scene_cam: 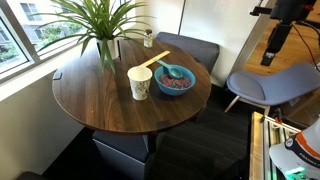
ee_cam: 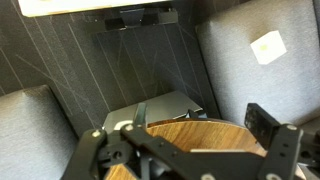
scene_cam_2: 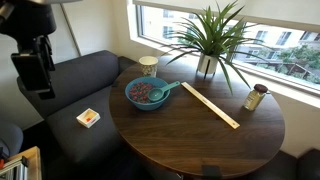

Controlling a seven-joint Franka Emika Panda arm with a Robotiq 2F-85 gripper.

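Observation:
A blue bowl [scene_cam: 174,84] of small dark reddish pieces stands on the round brown table [scene_cam: 90,97], with a teal spoon [scene_cam: 177,72] resting in it. Beside the bowl is a patterned paper cup [scene_cam: 140,83]. A pale wooden strip [scene_cam_2: 210,105] lies flat on the tabletop, and a small lidded jar [scene_cam_2: 255,97] is near the edge. High and away from these things hangs my gripper. Its fingers are spread wide, with nothing between them; beneath, the wrist view shows the table's edge and the floor.
A tall leafy plant in a pot [scene_cam_2: 207,65] occupies the window side of the table. Grey chairs [scene_cam: 265,85] stand around it, one carrying a small white and yellow item [scene_cam_2: 88,118]. Bare tabletop lies at the front in exterior view 2.

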